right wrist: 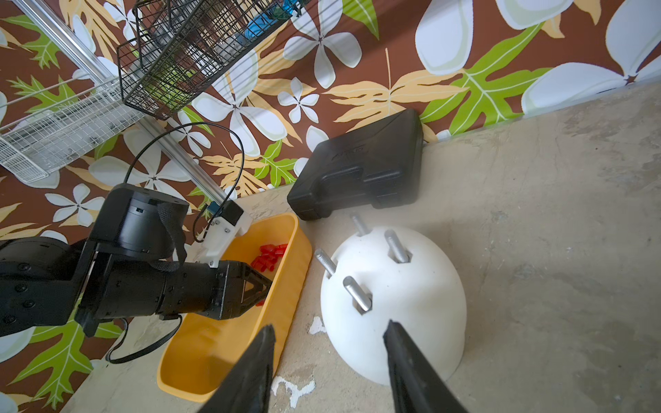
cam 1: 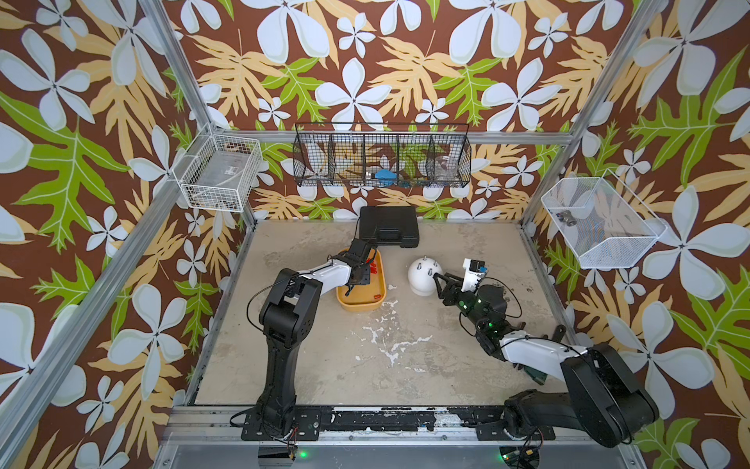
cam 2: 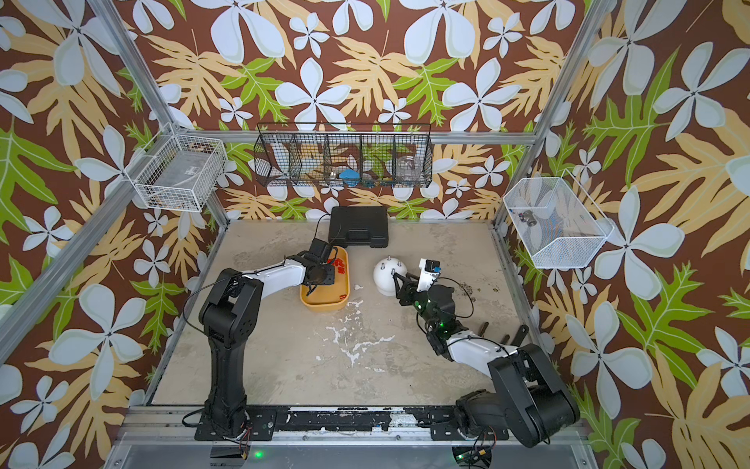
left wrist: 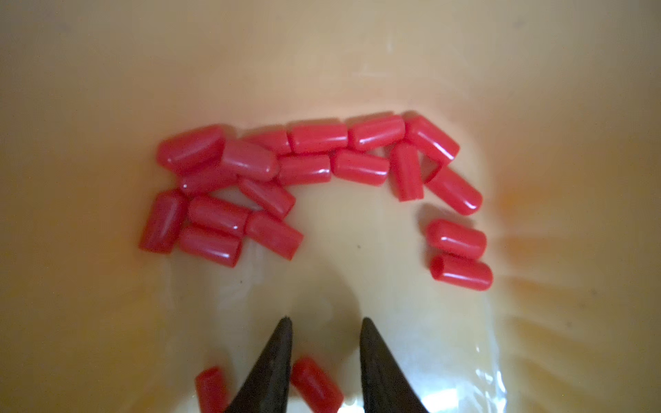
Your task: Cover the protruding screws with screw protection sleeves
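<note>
Several red sleeves (left wrist: 318,137) lie on the floor of the orange tub (cam 1: 358,305). My left gripper is open down inside the tub, with one loose red sleeve (left wrist: 316,385) between and below its fingertips. The white dome (right wrist: 392,316) with metal screws (right wrist: 356,293) stands right of the tub; the screws in the right wrist view show bare metal. My right gripper stands open at the dome's right side, its fingertips blurred in the right wrist view, nothing seen between them but the dome behind.
A black case (cam 1: 388,226) lies behind the tub and dome. Wire baskets (cam 1: 381,156) hang on the frame at back and sides. Dark tools lie at the table's right edge, partly under the right arm. The front middle of the table is clear.
</note>
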